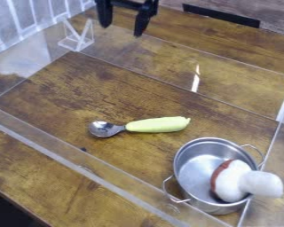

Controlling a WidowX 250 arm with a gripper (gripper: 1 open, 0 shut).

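My black gripper (pixel 123 21) hangs at the top edge above the back of the clear-walled area, open, with its upper part out of frame. A metal spoon (pixel 106 129) with a thick pale yellow-green handle lies on the wooden surface, well below the gripper. At the lower right stands a steel pot (pixel 192 164) with two handles, holding a white object (pixel 258 183) with a reddish-brown band, perhaps a toy mushroom.
Clear plastic walls (pixel 38 134) border the wooden work area (pixel 74 89). A white brick-patterned wall stands at the back left. The middle and left of the surface are mostly bare.
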